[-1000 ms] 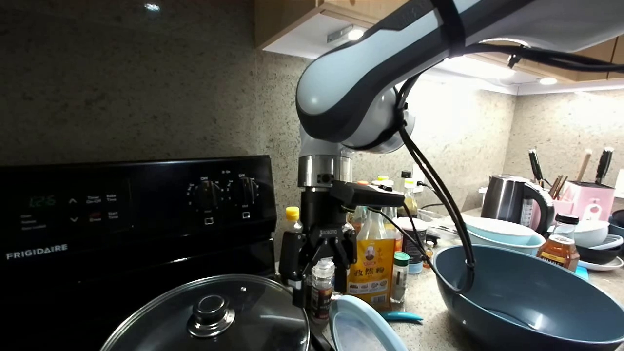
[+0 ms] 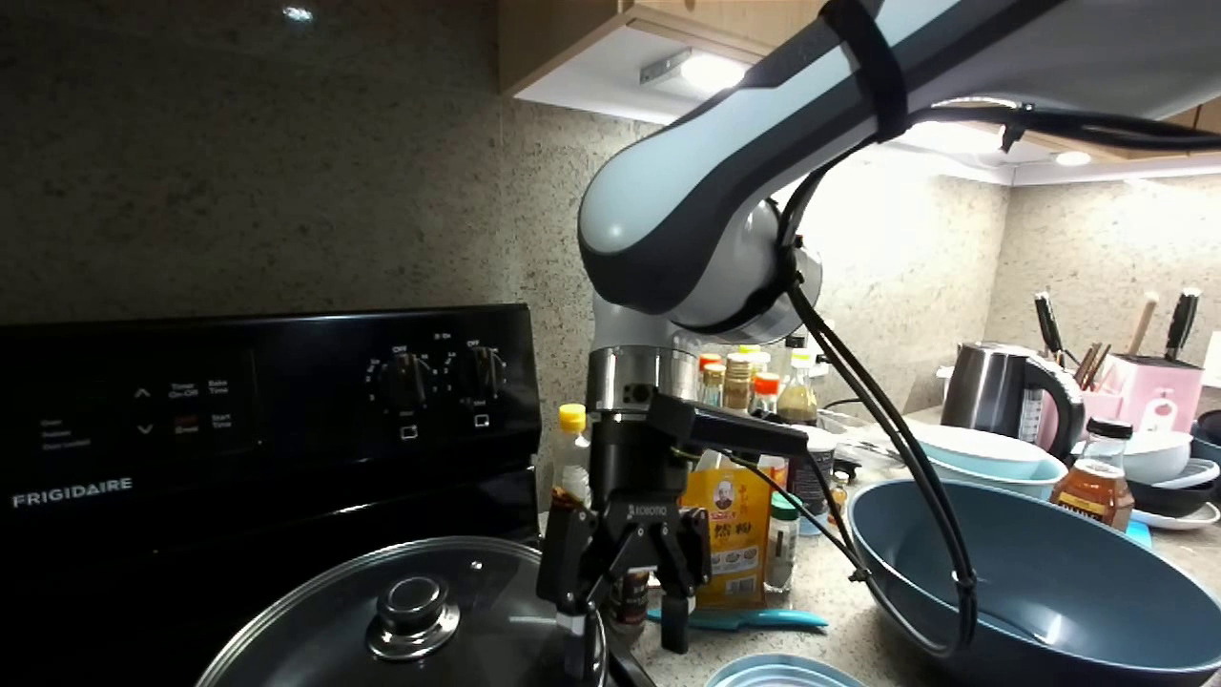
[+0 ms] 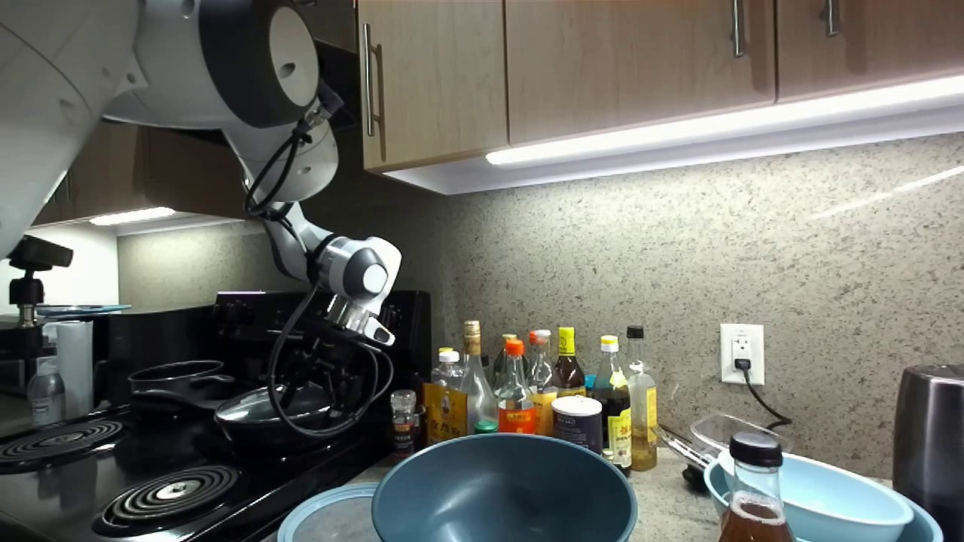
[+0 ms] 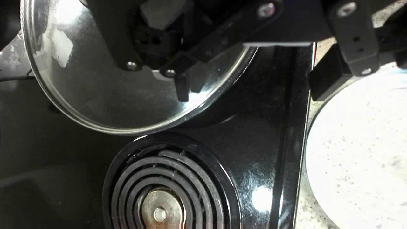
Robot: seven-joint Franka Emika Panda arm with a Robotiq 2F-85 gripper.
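Note:
Over the right edge of the stove, my gripper (image 2: 624,630) stands open, its fingers wide apart and nothing between them. The wrist view shows one dark finger (image 4: 183,87) over the glass pan lid (image 4: 114,95) and the other finger (image 4: 328,74) near the edge of a round, blue-rimmed lid (image 4: 358,152). That blue-rimmed lid (image 3: 334,515) lies flat on the counter, beside the stove and the large blue bowl (image 3: 501,483). Only its far part shows at the bottom of exterior view 1. Whether any finger touches the glass lid cannot be told.
Behind the gripper crowd several bottles, including a yellow-labelled one (image 2: 727,532), with a turquoise-handled utensil (image 2: 744,619) in front. A bare coil burner (image 4: 160,190) sits in front of the covered pan. Cables hang from the arm over the bowl.
The blue-rimmed lid stood tilted beside the gripper and now lies flat, lower on the counter. My gripper has moved down, and its fingers now stand wide apart.

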